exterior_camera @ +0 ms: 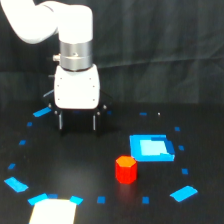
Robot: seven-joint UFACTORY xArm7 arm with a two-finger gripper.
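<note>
A red six-sided block (125,170) stands upright on the black table, its lighter orange-red top facing up. Just behind and to the right of it is a blue square tray (133,151) with a pale inside. My gripper (78,123) hangs at the far left of the table. Its two thin dark fingers are spread apart with only dark background between them. The block and tray are both well to its right and nearer the camera.
A cream square (53,212) lies at the front left edge. Blue tape strips (16,184) and small blue marks are scattered over the tabletop. Between the gripper and the red block the table is clear. A dark curtain (150,60) closes off the back.
</note>
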